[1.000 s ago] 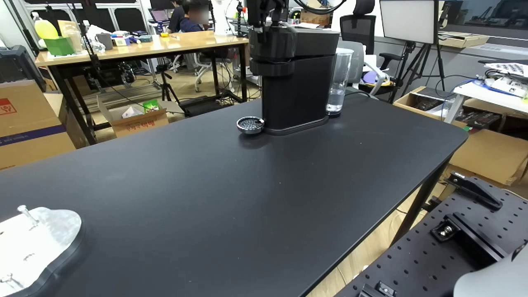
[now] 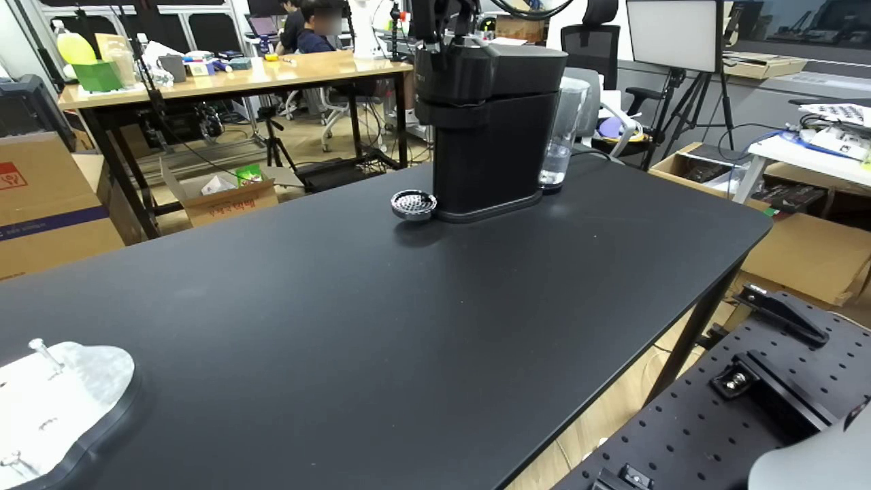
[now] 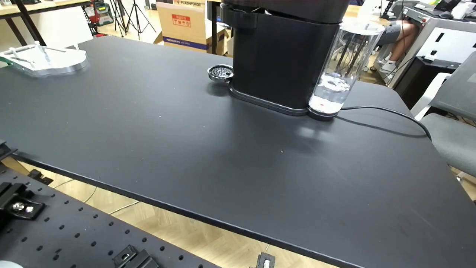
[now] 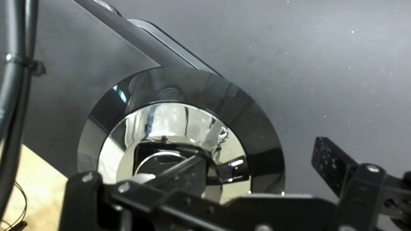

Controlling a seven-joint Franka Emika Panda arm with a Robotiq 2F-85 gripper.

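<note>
The black coffee machine [image 2: 498, 151] stands towards the far side of the dark table, its round drip tray [image 2: 414, 204] on the left. My gripper is open above the machine's round top. In the wrist view, one finger [image 4: 188, 175] overlaps the chrome disc [image 4: 169, 119] and its dark central opening; whether it touches cannot be told. The other finger [image 4: 327, 161] is out beyond the black outer ring [image 4: 262, 127], over the table. The machine's black outer ring shows between the fingers. In exterior view 1, part of the gripper appears at the top edge; exterior view 2 does not show it.
A clear water tank [image 3: 332, 85] holding some water adjoins the machine, and a black cable [image 3: 383, 111] runs off beside it. A white board with pegs [image 2: 61, 400] lies at the table's other end. Between them, the tabletop [image 2: 326, 327] is bare.
My gripper has moved slightly right in exterior view 1. The machine's upper part and the tank's top have also shifted a little right, while the base looks unmoved.
</note>
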